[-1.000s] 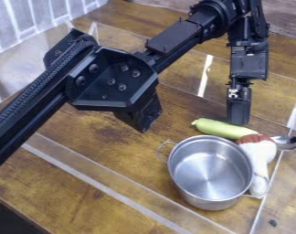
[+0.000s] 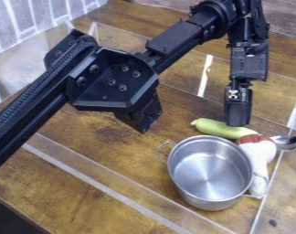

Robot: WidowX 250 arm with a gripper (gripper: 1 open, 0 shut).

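My black gripper (image 2: 238,113) hangs at the upper right, open, just above a green vegetable (image 2: 217,127), possibly a cucumber or zucchini, that lies behind a steel pot (image 2: 206,178). The pot stands empty on the wooden table. At its right are a white cloth-like item (image 2: 261,155) with a reddish part and a metal spoon (image 2: 287,143) sticking out to the right. The fingertips are dark and small, so their detail is hard to see.
The wooden table (image 2: 83,164) is bare at left and front, crossed by pale tape lines. A pale wall with a brick pattern stands at the back left. The black arm spans the upper left of the view.
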